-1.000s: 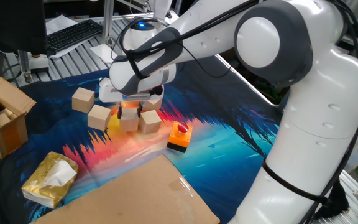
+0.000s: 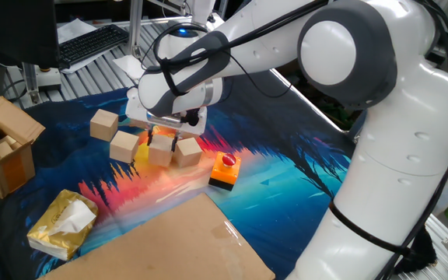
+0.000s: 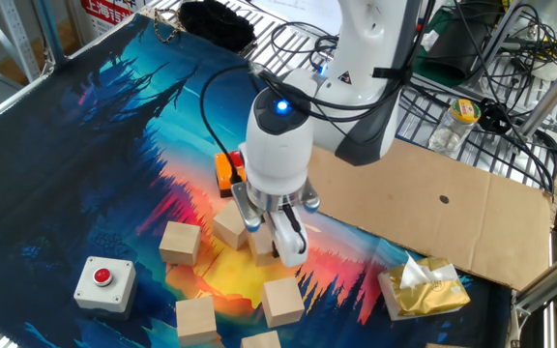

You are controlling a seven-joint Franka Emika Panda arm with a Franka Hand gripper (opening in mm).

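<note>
Several plain wooden cubes stand on the colourful mat, among them a left cube (image 2: 104, 124), a front-left cube (image 2: 124, 146) and a right cube (image 2: 187, 153). My gripper (image 2: 162, 143) points down at the middle cube (image 2: 160, 152), one dark finger at each side of its top. Whether the fingers press on that cube or stand just clear of it does not show. In the second exterior view the hand covers most of the middle cube (image 3: 261, 249), and the gripper's white body overlaps it. That cube seems to rest at mat level.
An orange box with a red button (image 2: 225, 170) stands right of the cubes. A white button box (image 3: 105, 286), a gold tissue pack (image 2: 64, 224), an open carton (image 2: 6, 152) of blocks and a flat cardboard sheet (image 2: 169, 245) surround them. Neighbouring cubes sit close to the gripper.
The hand has shifted and tilted slightly around the middle cube, its wide white body showing more now. The cubes look almost unmoved.
</note>
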